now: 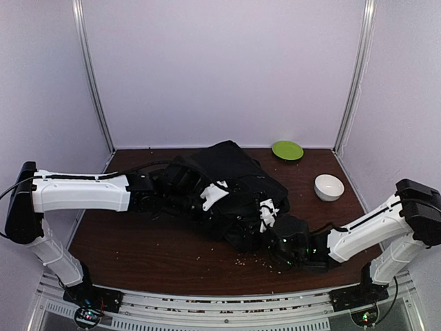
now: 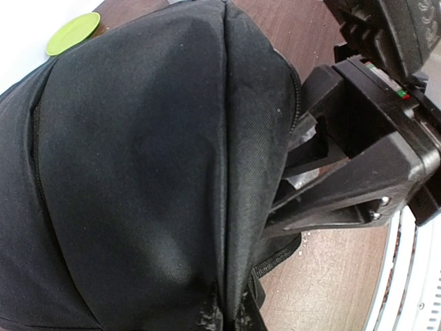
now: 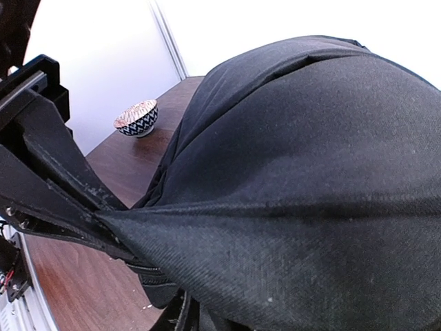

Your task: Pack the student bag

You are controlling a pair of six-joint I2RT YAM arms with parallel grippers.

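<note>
A black bag (image 1: 231,169) lies on the table, its dark fabric (image 2: 138,152) filling much of both wrist views. At the bottom of the left wrist view, my left gripper is shut on a ridge of that fabric. In the right wrist view the cloth (image 3: 207,234) is drawn taut toward the left gripper's fingers (image 3: 62,165). My right gripper sits at the bag's zipper side (image 2: 296,89), its two fingers apart. Its tips (image 3: 180,314) are partly covered by the bag; whether cloth lies between them is hidden.
A green plate (image 1: 287,150) lies at the back right, with a plain white bowl (image 1: 329,187) in front of it. Small pale crumbs (image 1: 241,262) are scattered near the front. The table's front left is clear.
</note>
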